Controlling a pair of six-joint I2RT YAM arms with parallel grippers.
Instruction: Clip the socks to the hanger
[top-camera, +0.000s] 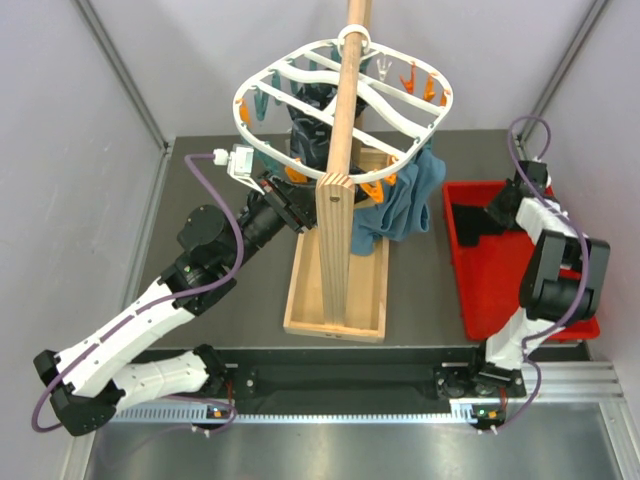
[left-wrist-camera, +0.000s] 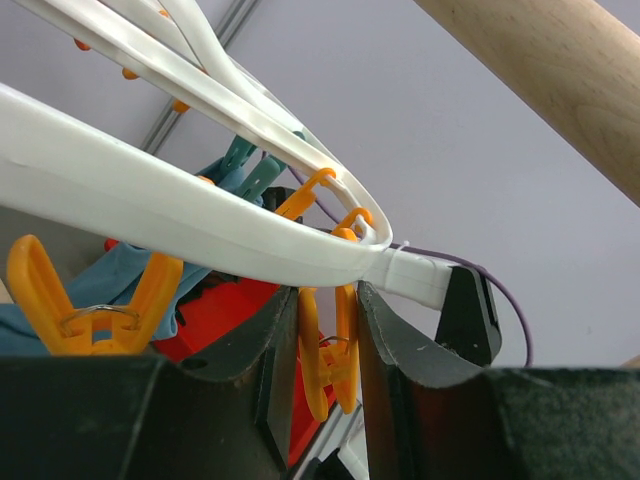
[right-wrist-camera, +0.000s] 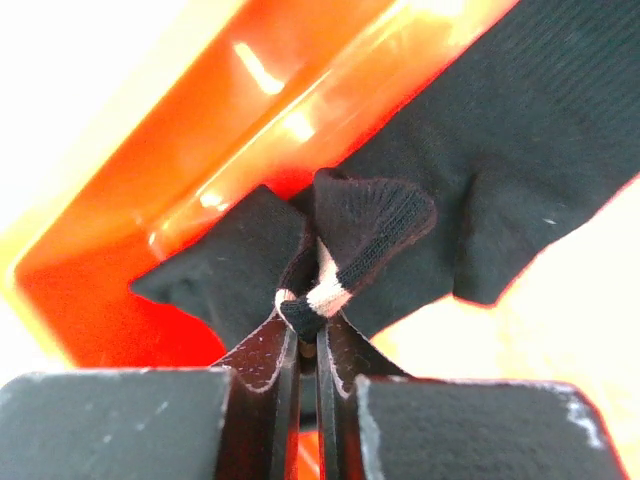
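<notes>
The white round hanger (top-camera: 424, 131) hangs on a wooden pole, with orange and teal clips around its rim. My left gripper is shut on an orange clip (left-wrist-camera: 315, 375) below the rim. Another orange clip (left-wrist-camera: 90, 320) is beside it at the left. Inside the red bin, a black sock (right-wrist-camera: 375, 215) is pinched at its folded edge by my right gripper, which is shut. Part of the dark cloth rests against the bin's wall. In the top view the left fingertips are partly hidden near the pole.
Blue cloth (top-camera: 408, 200) and dark patterned cloth (top-camera: 312, 135) hang below the hanger. The wooden stand (top-camera: 368, 315) carries the pole (top-camera: 335, 260). At the right is the red bin (top-camera: 480, 310), its front part bare. Grey table shows between stand and bin.
</notes>
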